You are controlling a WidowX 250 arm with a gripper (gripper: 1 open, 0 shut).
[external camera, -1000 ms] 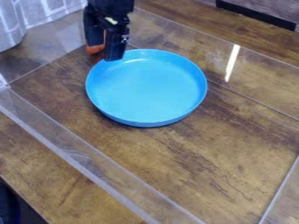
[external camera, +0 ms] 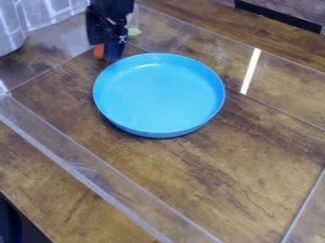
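A dark gripper hangs at the upper left, just above an orange object that it partly hides; it is open by the look of its spread fingers, though small in view. A wide blue plate lies empty in the middle, below and to the right of the gripper. A small green object lies behind, beside the gripper.
The brown wooden surface is clear in front and to the right of the plate. Clear strips run across it. White translucent material is at the top left corner.
The gripper has moved left, away from the plate's far-left rim toward the orange object. The plate has not visibly moved.
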